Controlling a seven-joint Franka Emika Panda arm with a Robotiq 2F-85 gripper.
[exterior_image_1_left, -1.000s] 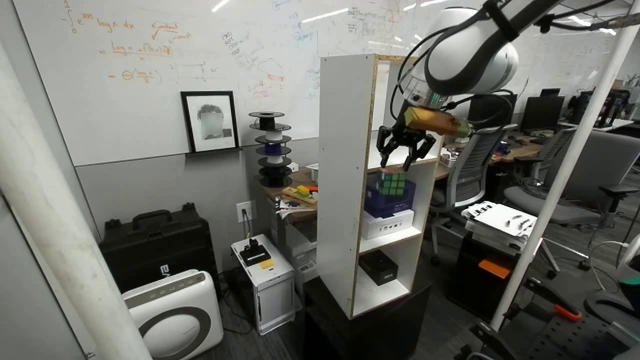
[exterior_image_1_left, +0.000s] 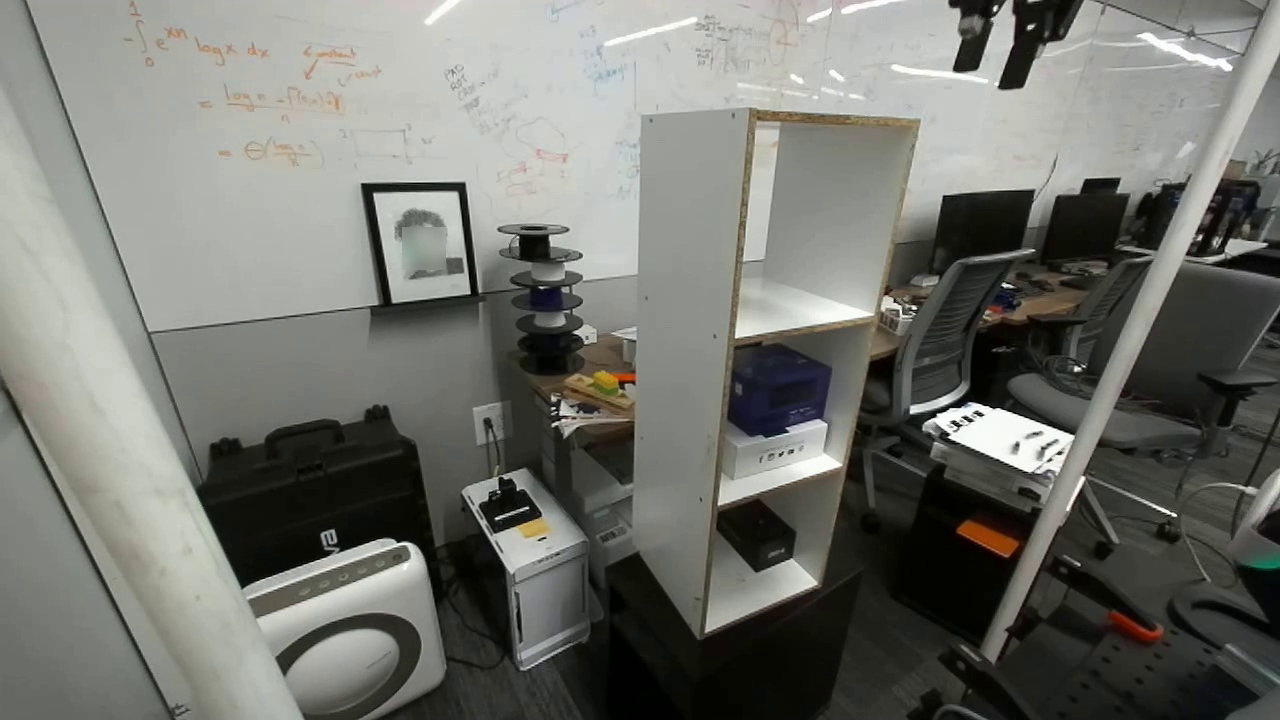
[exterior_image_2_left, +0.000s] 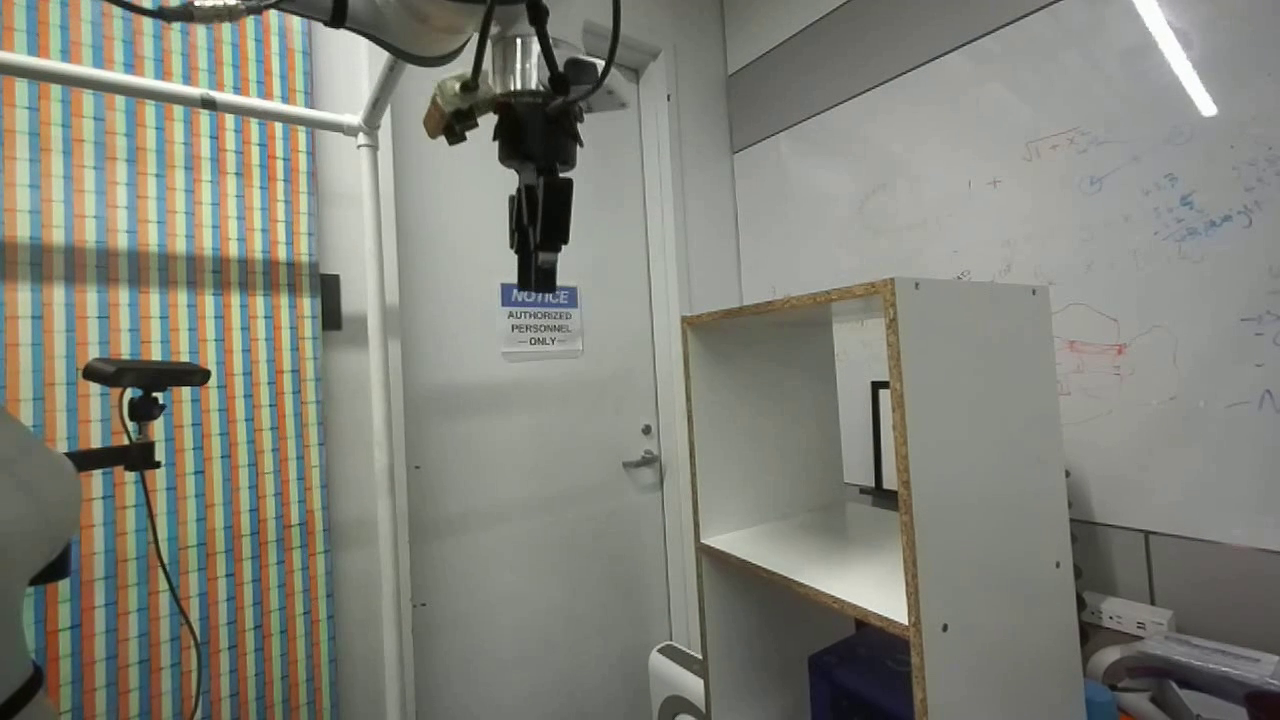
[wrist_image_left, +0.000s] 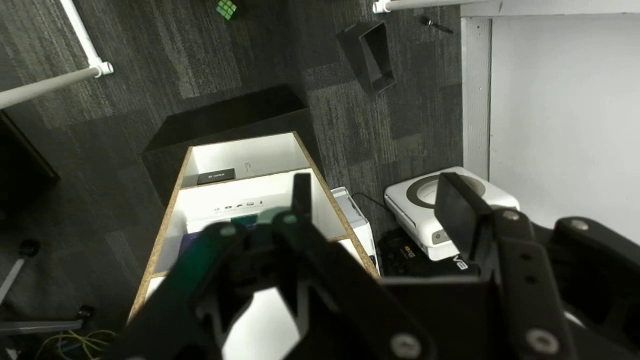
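Note:
High above the shelf unit (exterior_image_1_left: 684, 360), my gripper (exterior_image_1_left: 993, 70) points down at the top edge of exterior view 1. In exterior view 2 the gripper (exterior_image_2_left: 537, 282) hangs in front of the door, well clear of the shelf and seen edge-on. Its fingers stand apart in the wrist view, with only background visible between them. A green-faced puzzle cube (wrist_image_left: 226, 9) lies on the dark carpet at the top of that view, away from the fingers. The shelf's top compartment (exterior_image_1_left: 804, 306) is empty.
A blue box (exterior_image_1_left: 780, 390) on a white box (exterior_image_1_left: 774, 450) fills the middle compartment; a black box (exterior_image_1_left: 756, 534) sits below. A dark open bin (wrist_image_left: 376, 57) is on the floor. White poles (exterior_image_1_left: 1116, 312) and the air purifier (exterior_image_1_left: 348, 636) are nearby.
A second ago the arm was in front of the shelf, the cube just below its fingertips. Now the gripper is raised out toward the top right, and the cube is gone from exterior view 1.

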